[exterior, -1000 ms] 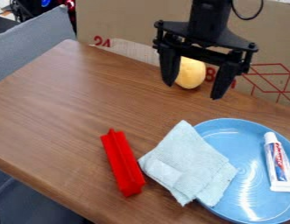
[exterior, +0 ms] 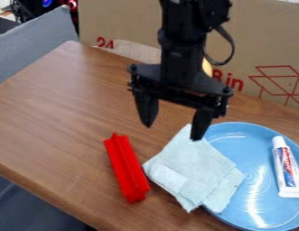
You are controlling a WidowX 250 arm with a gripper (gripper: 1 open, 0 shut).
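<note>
My black gripper (exterior: 173,117) hangs over the middle of the wooden table, open, its two fingers apart with nothing seen between them. It is just above the light blue folded cloth (exterior: 194,171), which lies partly on the rim of a blue plate (exterior: 266,203). A red bar-shaped object (exterior: 127,168) lies left of the cloth. A toothpaste tube (exterior: 288,169) rests on the plate at the right. A yellow object (exterior: 207,67) at the back is mostly hidden behind the arm.
A cardboard box (exterior: 121,23) stands along the back of the table. A grey padded surface (exterior: 31,59) is beyond the left edge. The left part of the table (exterior: 61,108) is clear.
The gripper has moved down and toward the front left, from beside the yellow object to above the cloth. The objects on the table have not visibly moved.
</note>
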